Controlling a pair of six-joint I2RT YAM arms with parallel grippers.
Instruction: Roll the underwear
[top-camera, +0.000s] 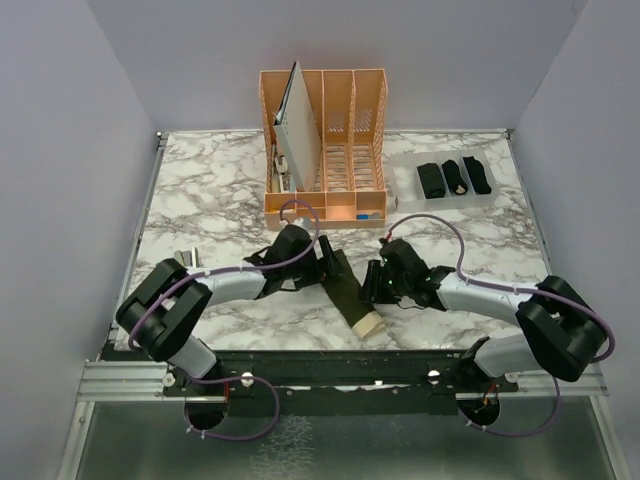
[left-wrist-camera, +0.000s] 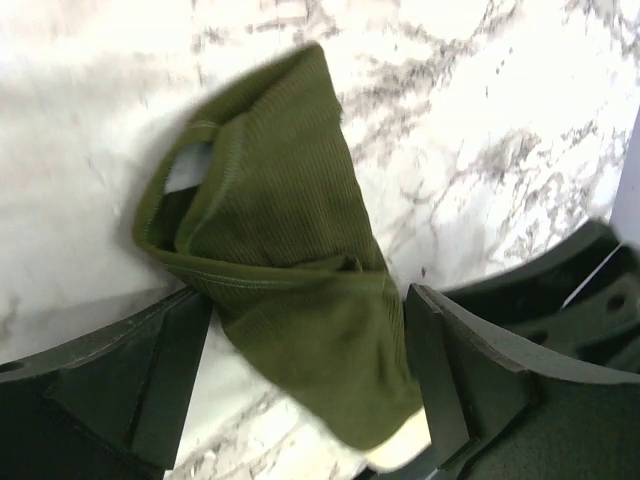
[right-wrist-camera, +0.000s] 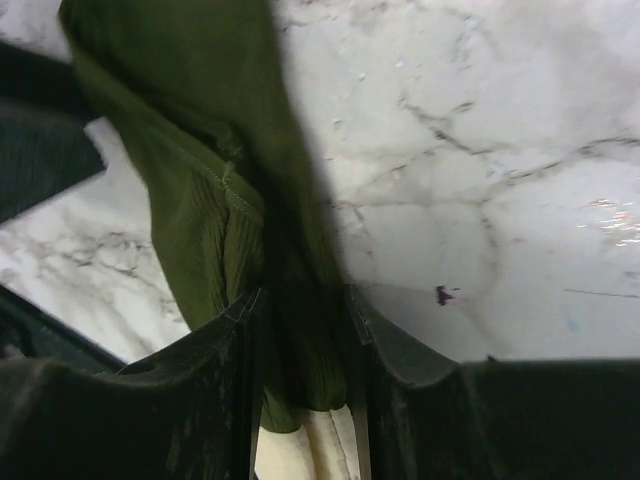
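The dark olive-green underwear lies as a narrow folded strip on the marble table, slanting from upper left to lower right, with its pale end (top-camera: 369, 325) nearest the table's front edge. In the left wrist view, the cloth (left-wrist-camera: 290, 190) has a raised fold with an opening at one end. My left gripper (top-camera: 327, 262) is over the strip's upper end, its fingers open on either side of the cloth. Open as well, my right gripper (top-camera: 370, 285) is at the strip's right side, with part of the cloth (right-wrist-camera: 300, 340) between its fingers near the pale end.
An orange divided organizer (top-camera: 349, 205) holding a tall white board (top-camera: 297, 130) stands at the back. Right of it, a clear tray (top-camera: 407, 180) contains several dark rolled cloths (top-camera: 454, 177). Small stationery (top-camera: 188, 257) lies at the left. Table is mostly clear at the left and right.
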